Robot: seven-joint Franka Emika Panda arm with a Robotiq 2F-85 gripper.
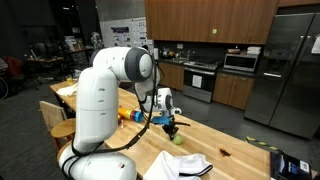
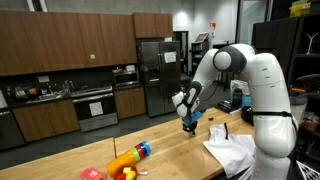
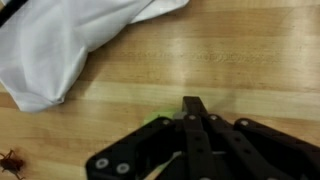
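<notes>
A small round green object point(image 1: 178, 139) sits on the wooden table just beside my gripper point(image 1: 173, 134), which is low over the tabletop. In the wrist view, only part of the green object point(image 3: 160, 117) shows, mostly hidden behind the gripper. Its fingers are together, and nothing shows between them. Whether the gripper touches the green object is hard to tell.
A white cloth point(image 1: 185, 166) lies spread near the table's front, with a small dark reddish item point(image 3: 12, 163) past it. Colourful objects, including an orange and blue cylinder point(image 2: 128, 158), stand to one side. A dark object point(image 1: 290, 166) lies at the far right. Bare wood surrounds the gripper.
</notes>
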